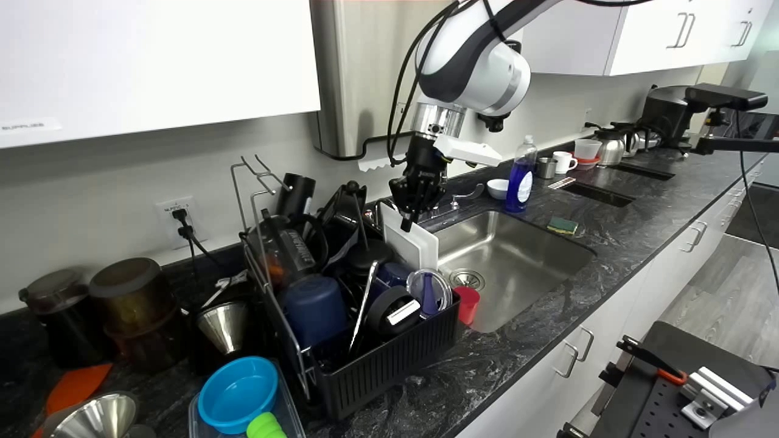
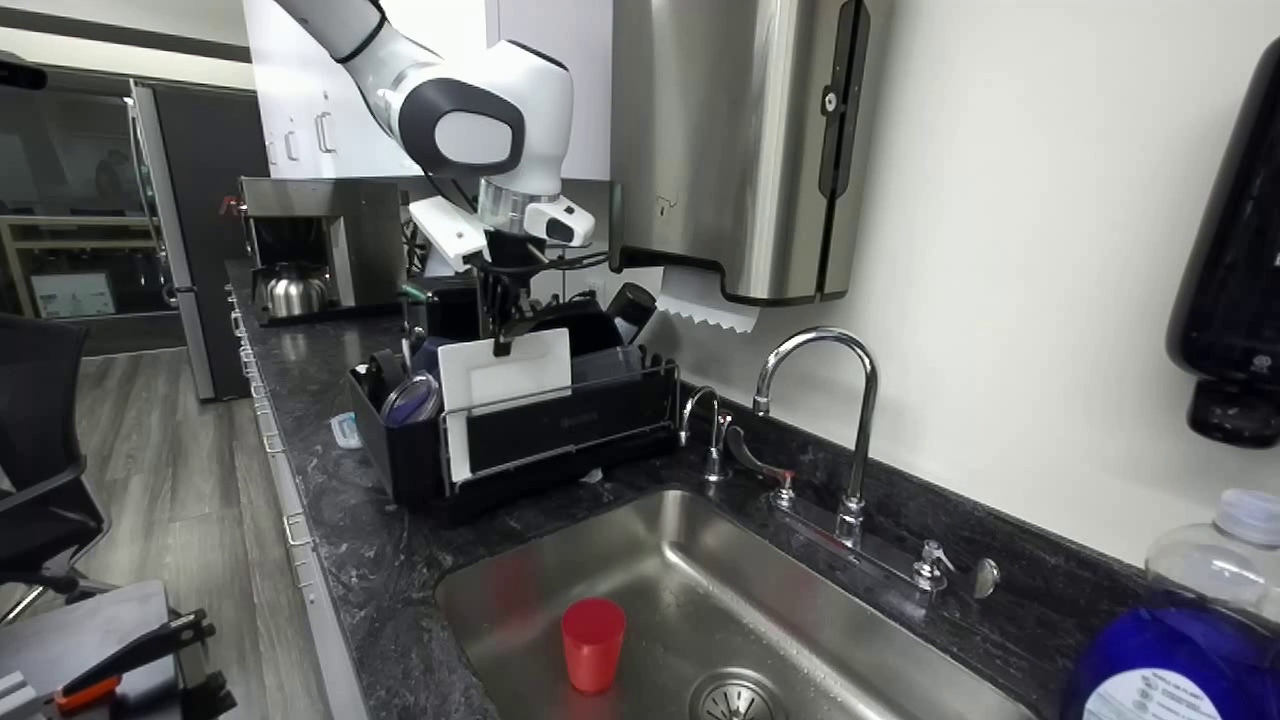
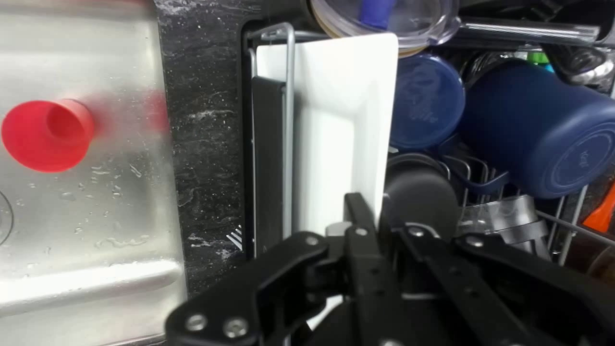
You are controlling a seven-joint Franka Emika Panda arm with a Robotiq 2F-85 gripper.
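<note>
A white rectangular plate (image 2: 504, 370) stands on edge at the sink-side end of the black dish rack (image 1: 398, 368). My gripper (image 1: 410, 222) is over the plate's top edge, shut on it, with one finger on each side. In the wrist view the gripper has its fingers close together at the plate's rim, and the plate's white inner face (image 3: 328, 144) shows beside them. The plate is still down among the rack's wires. The wrist itself hides part of the plate.
The rack is crowded: a blue mug (image 3: 542, 132), a blue cup (image 3: 426, 101) and a clear lid (image 1: 429, 292) sit close to the plate. The sink (image 2: 672, 540) beside it holds a red cup (image 2: 593, 644). A faucet (image 2: 858, 420) rises behind the sink.
</note>
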